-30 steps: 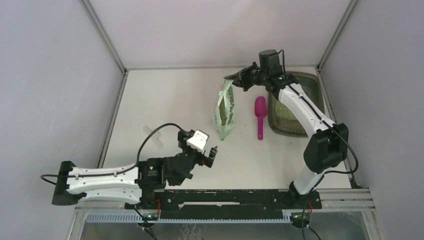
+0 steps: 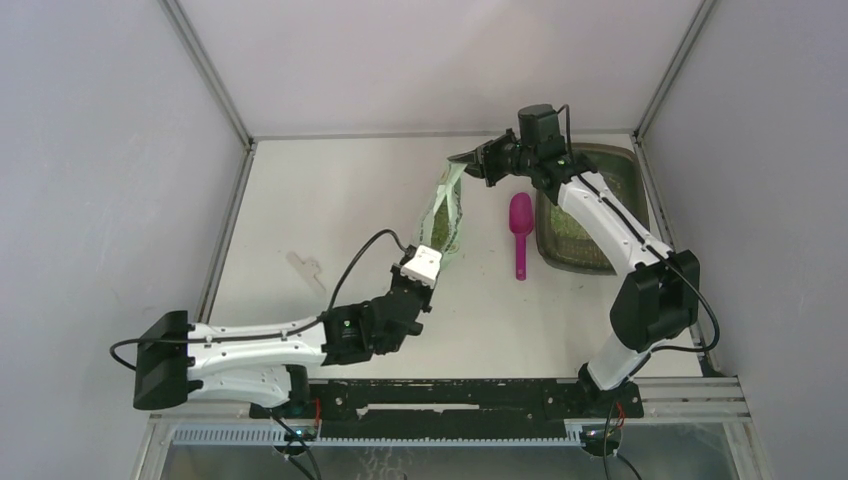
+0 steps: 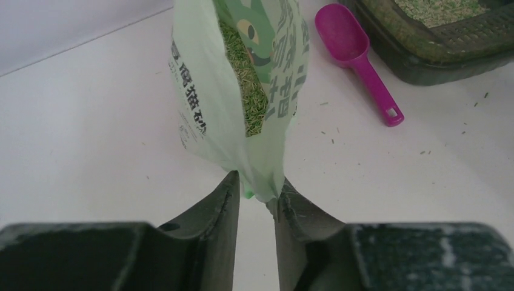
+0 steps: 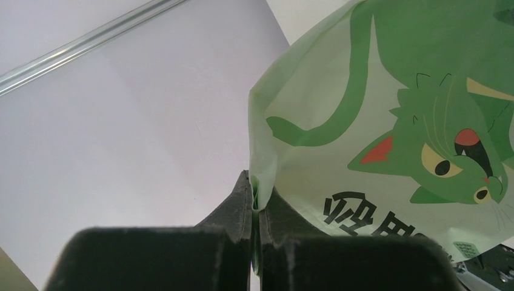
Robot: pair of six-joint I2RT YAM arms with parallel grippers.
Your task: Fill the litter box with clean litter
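A pale green litter bag [image 2: 440, 215] with a cat print and greenish pellets inside hangs from my right gripper [image 2: 457, 160]. In the right wrist view that gripper's fingers [image 4: 241, 200] are shut on a folded edge of the bag [image 4: 315, 115]. My left gripper is at the opposite end, partly open. The bag's narrowed lower corner [image 3: 263, 173] lies between its fingers, close to the right one, with a gap on the left. At the right stands the dark green litter box [image 2: 612, 158], partly hidden by my right arm; some pellets [image 2: 568, 222] show inside.
A magenta scoop [image 2: 520, 225] lies on the white table between the bag and the box. Small loose pellets dot the surface near it. The left half of the table [image 2: 300, 200] is clear.
My left gripper has moved right and away from the front edge, reaching the bag's lower end. That end has shifted slightly left. My right arm is almost still.
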